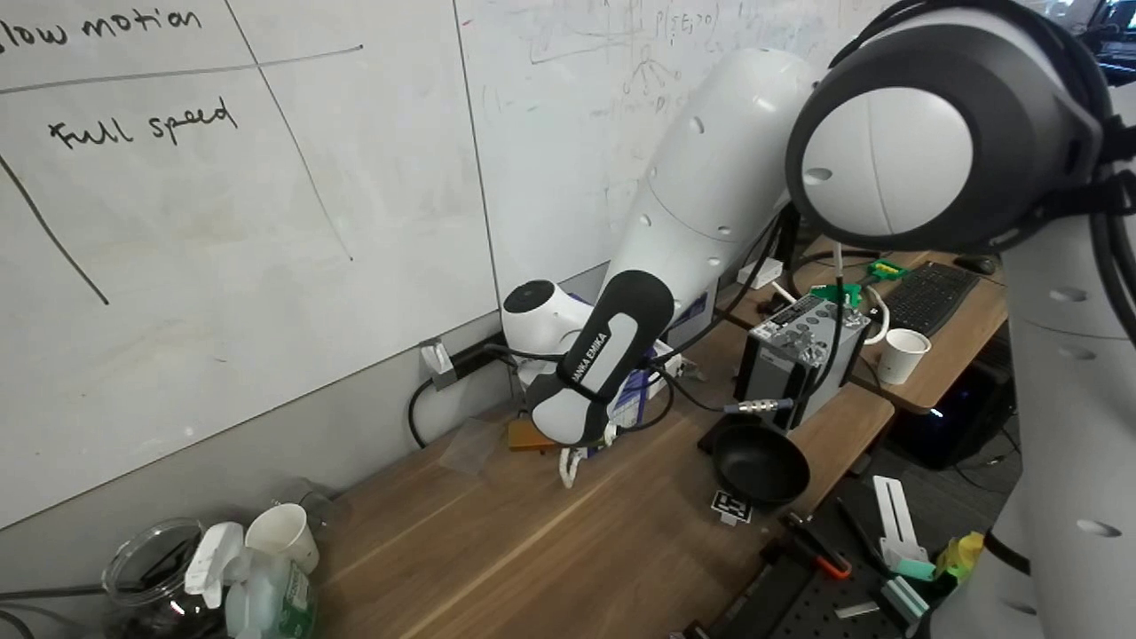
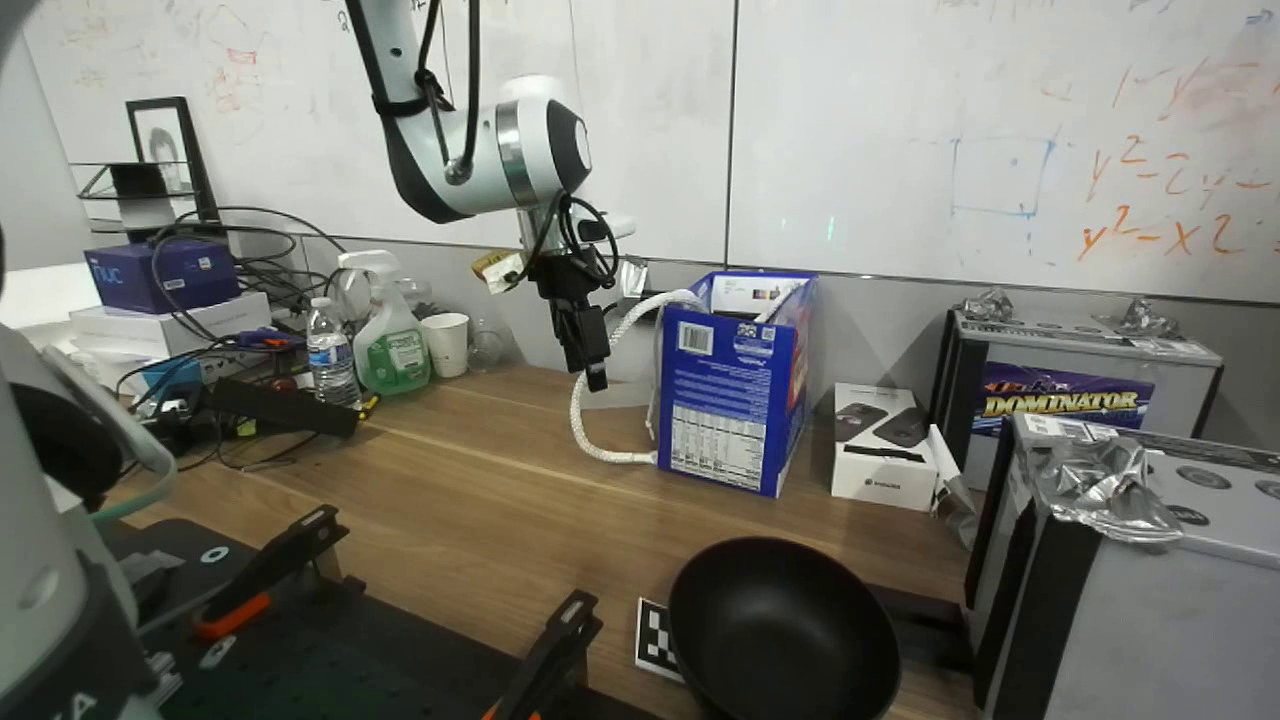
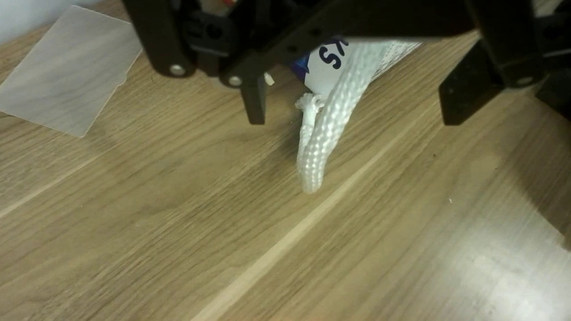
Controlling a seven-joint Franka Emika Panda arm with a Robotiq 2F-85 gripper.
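Note:
In the wrist view my gripper stands open, its dark fingers wide apart and nothing gripped. A white braided rope [image 3: 332, 117] bends into a loop in the space seen between them, clear of both fingertips. That rope is fixed to a blue box [image 2: 720, 396], which stands upright on the wooden table by the whiteboard. From exterior view 2, the gripper [image 2: 588, 360] points down just left of the box, close to the rope [image 2: 582, 420]. Whether they touch there is hard to tell. The arm hides most of the box in exterior view 1.
A black pan [image 2: 780, 630] lies at the table's front, beside a printed marker [image 2: 655, 638]. Right of the box are a white phone box [image 2: 882, 462] and large batteries [image 2: 1092, 360]. A spray bottle [image 2: 393, 330] and paper cup [image 2: 445, 344] stand left. The middle table is bare.

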